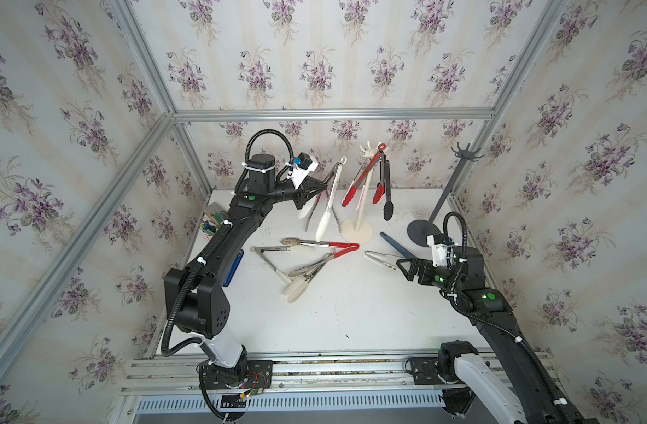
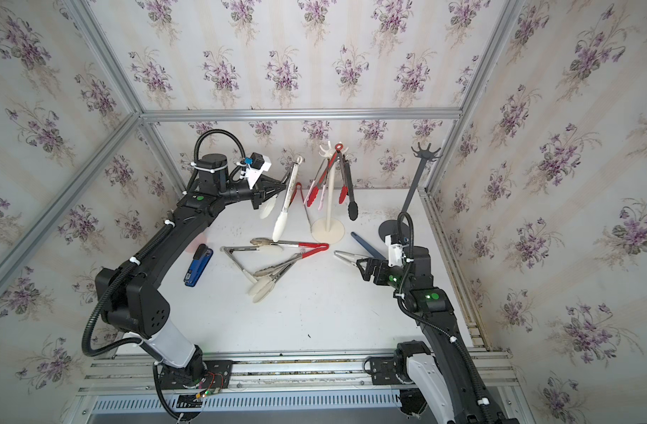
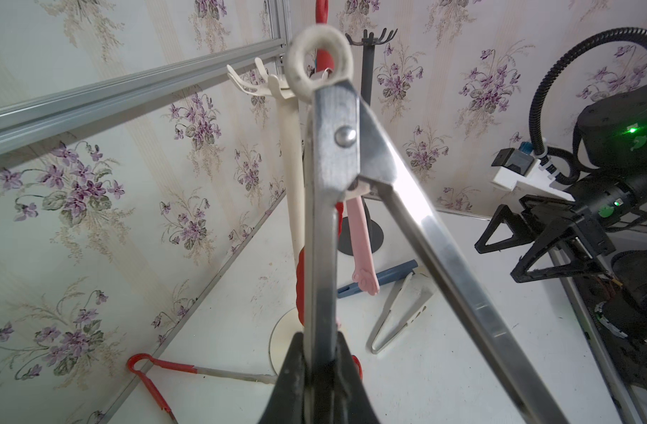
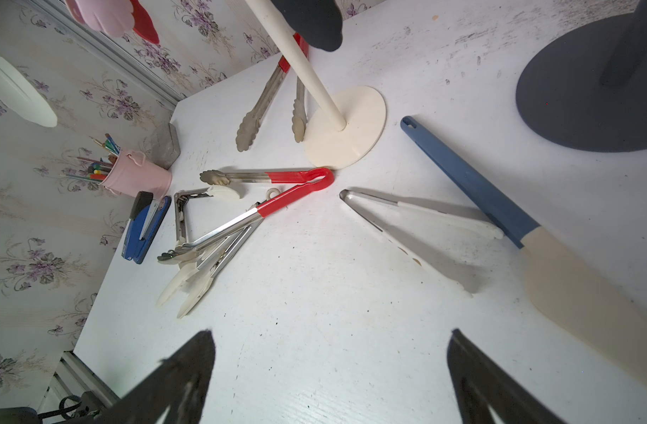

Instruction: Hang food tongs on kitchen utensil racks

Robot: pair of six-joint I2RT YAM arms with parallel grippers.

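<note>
My left gripper (image 1: 323,188) is shut on steel tongs (image 3: 429,261) with white tips and a ring (image 3: 318,35), held upright just left of the cream rack (image 2: 330,212) in the top views. Several tongs, including red (image 1: 363,176) and black (image 1: 388,190) ones, hang on that rack; pink tongs (image 3: 362,247) show behind. My right gripper stands open over the table's right side, nothing between its fingers. Red-handled tongs (image 4: 288,199) and white tongs (image 4: 429,272) lie on the table below.
A dark rack (image 1: 424,229) stands back right, with a blue-handled spatula (image 4: 465,183) near it. A blue stapler (image 2: 197,265) and pink pen cup (image 4: 136,173) sit at the left. The front middle of the table (image 1: 351,318) is clear.
</note>
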